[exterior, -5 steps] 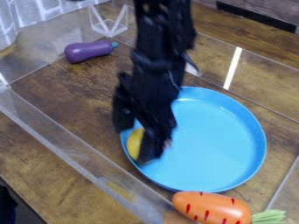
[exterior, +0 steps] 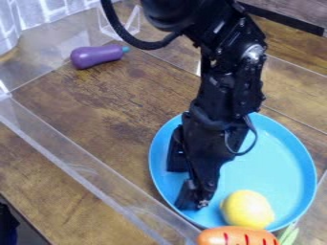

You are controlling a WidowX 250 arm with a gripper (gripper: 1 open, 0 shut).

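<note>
My black gripper point(exterior: 192, 167) reaches down over the blue plate point(exterior: 288, 167), its fingers low in the left part of the plate and open. A yellow round toy point(exterior: 247, 208), like a lemon or potato, sits on the plate's near right part, to the right of the fingers and apart from them. The arm hides the back of the plate.
A purple eggplant point(exterior: 98, 55) lies on the wooden table point(exterior: 90, 115) at the upper left. An orange toy carrot point(exterior: 236, 237) lies below the plate. A clear edge strip runs diagonally along the left front.
The yellow toy has moved from the plate's left side to its near right. The gripper has shifted right over the last second, and the plate has shifted right and down.
</note>
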